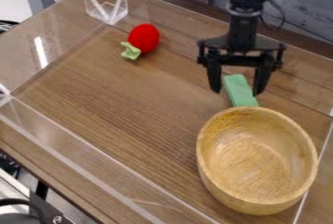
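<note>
The black gripper (240, 72) hangs in the upper right with its two fingers spread apart, just above a green block (239, 91) that lies on the wooden table (97, 130). Its fingers reach to either side near the block's upper end; whether they touch it is unclear. A large yellow bowl (255, 160) sits below the block at the lower right.
A red object with a pale green top (144, 39) lies at the upper middle left. A clear plastic piece (107, 7) is near the top left edge. The left and middle of the table are open.
</note>
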